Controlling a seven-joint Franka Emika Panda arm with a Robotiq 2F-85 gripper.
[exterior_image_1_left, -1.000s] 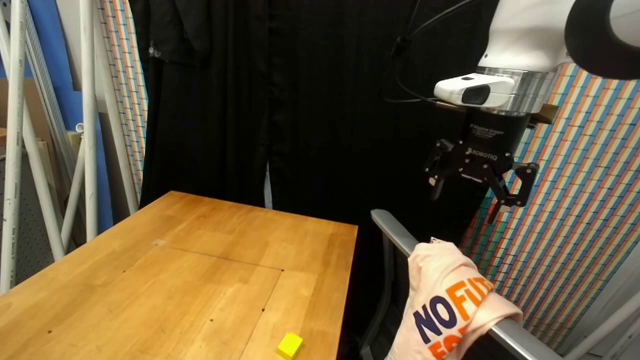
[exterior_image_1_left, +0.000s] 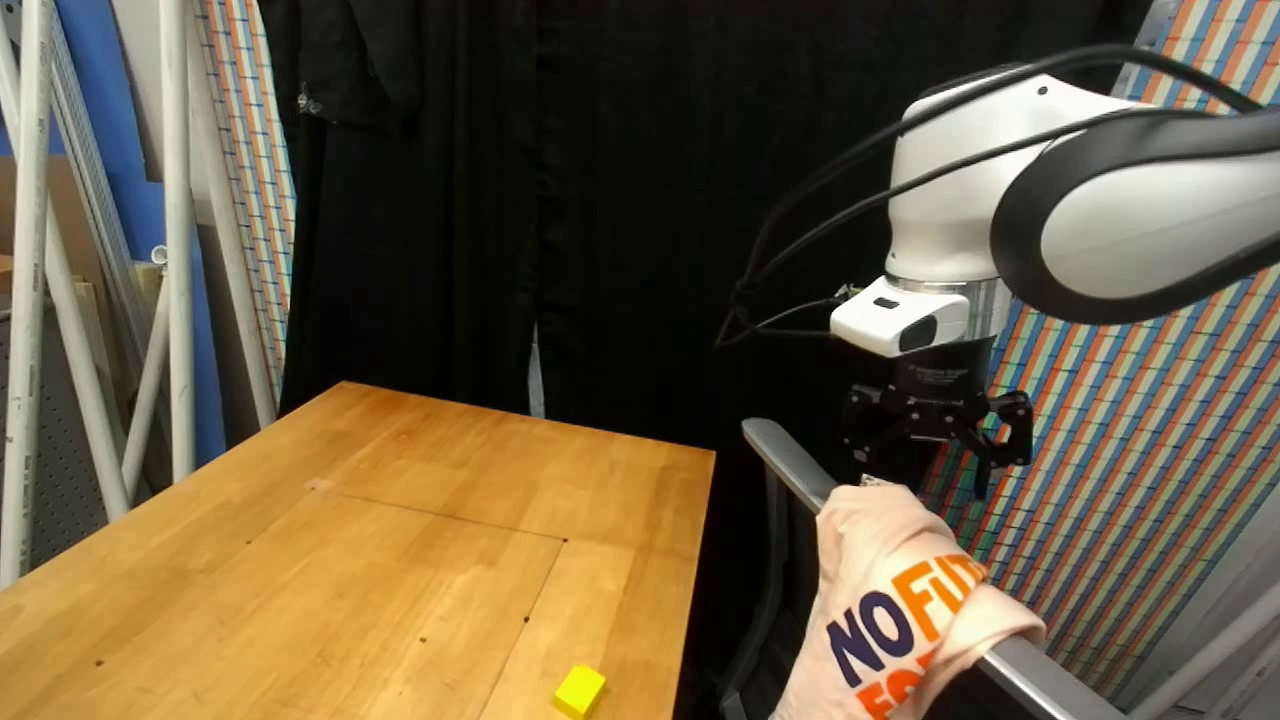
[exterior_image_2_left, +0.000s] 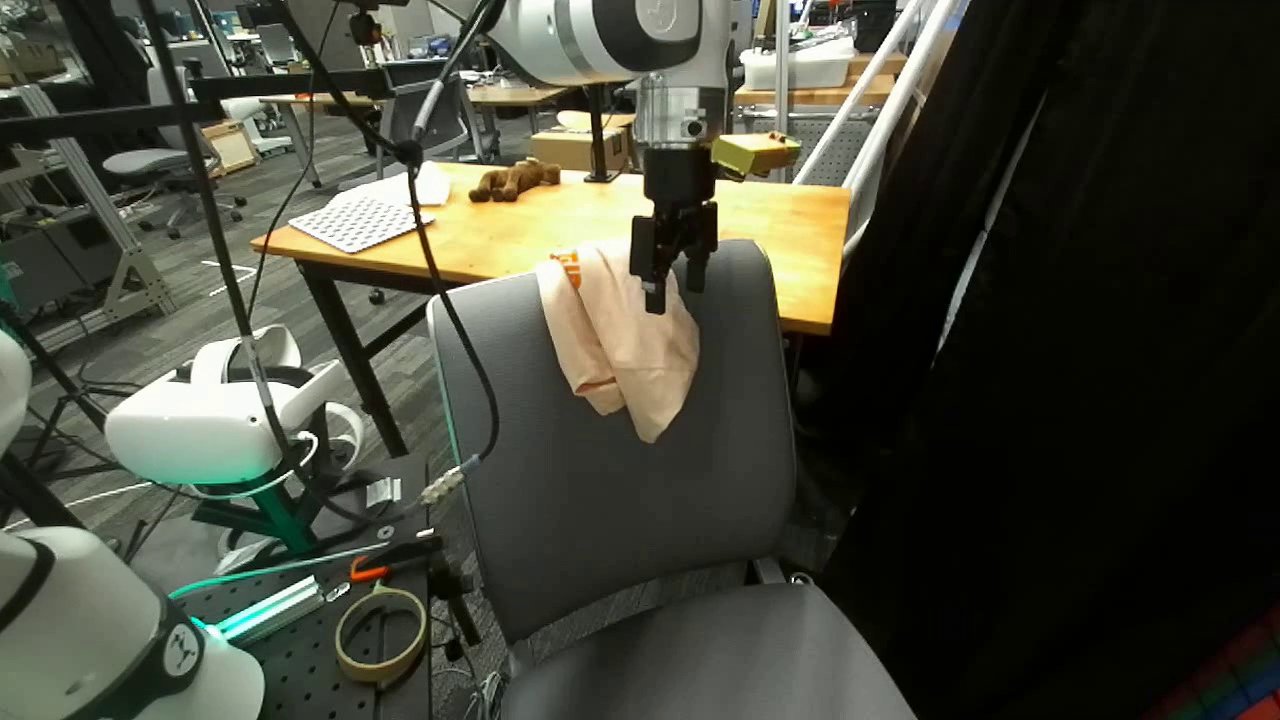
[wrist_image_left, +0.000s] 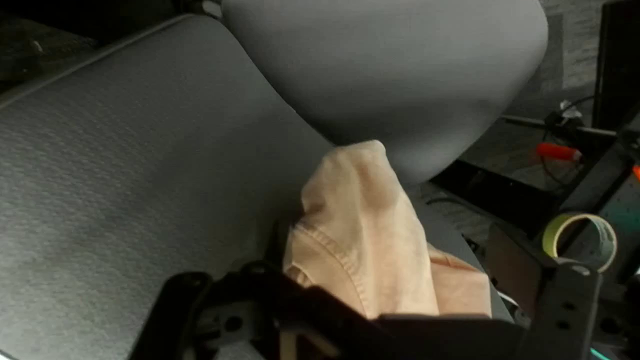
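Note:
A peach cloth with dark blue and orange lettering (exterior_image_1_left: 882, 594) hangs folded over the top of a grey chair's backrest (exterior_image_2_left: 552, 504). In exterior view 2 its plain side (exterior_image_2_left: 654, 372) faces the camera. My gripper (exterior_image_1_left: 918, 472) is pointing down by the backrest top, open, with its fingers spread; the chair and cloth may hide part of one fingertip. The same gripper (exterior_image_2_left: 675, 289) overlaps the cloth in exterior view 2. From the wrist, the cloth (wrist_image_left: 372, 234) shows beyond and between the wide-apart fingers. Nothing appears gripped; whether a finger touches the cloth, I cannot tell.
A wooden table (exterior_image_1_left: 396, 564) stands behind the chair, mostly bare in exterior view 1, with a yellow block (exterior_image_1_left: 579, 692) near its edge. A brown plush toy (exterior_image_2_left: 516, 180) and a white keyboard-like panel (exterior_image_2_left: 356, 221) lie on it. A tape roll (exterior_image_2_left: 381, 636) sits on the side stand.
In exterior view 1 my gripper has come lower and somewhat to the left, closer to the backrest and cloth. The cloth, chair and yellow block look unmoved.

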